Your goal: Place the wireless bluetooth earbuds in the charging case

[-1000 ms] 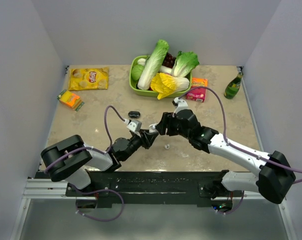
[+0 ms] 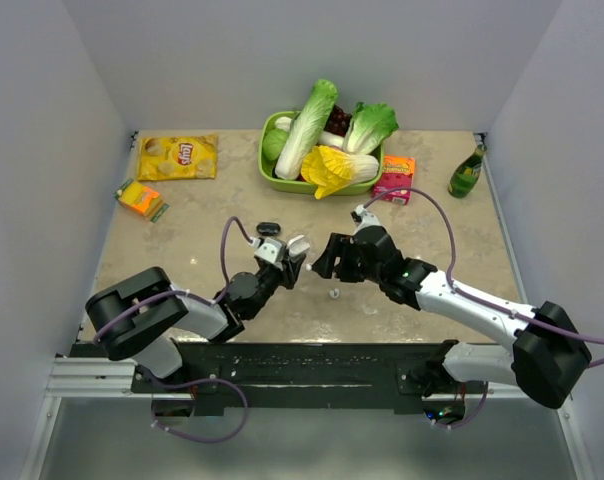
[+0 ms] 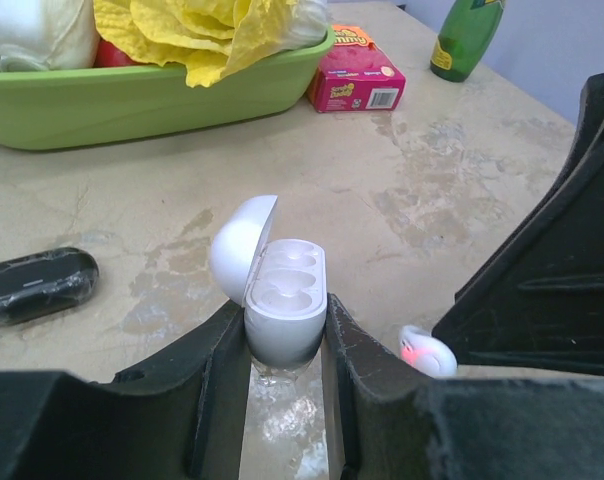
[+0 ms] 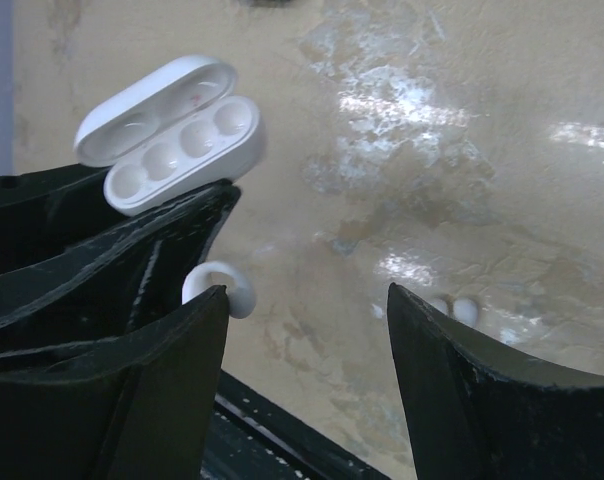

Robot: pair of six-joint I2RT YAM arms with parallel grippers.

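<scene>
The white charging case point(image 3: 285, 305) is held with its lid open in my left gripper point(image 2: 290, 268), which is shut on its lower part. Its wells point(image 4: 194, 140) look empty in the right wrist view. My right gripper stands open, close to the right of the case. A white earbud is at the tip of one of its fingers, with a wide gap to the other finger; a pinkish spot shows on this earbud point(image 3: 427, 350) in the left wrist view. Another small white piece point(image 2: 334, 293) lies on the table, front centre.
A black oval object point(image 2: 268, 229) lies just behind the left gripper. Farther back are a green basket point(image 2: 282, 186) of vegetables, a pink candy box point(image 2: 394, 180), a chip bag point(image 2: 178, 157) and a green bottle point(image 2: 466, 174). The table's right side is clear except for the green bottle toward the back.
The right gripper was at the case a second ago and is now a little way off to the right, with the earbud at its tip. The left gripper and case shifted slightly.
</scene>
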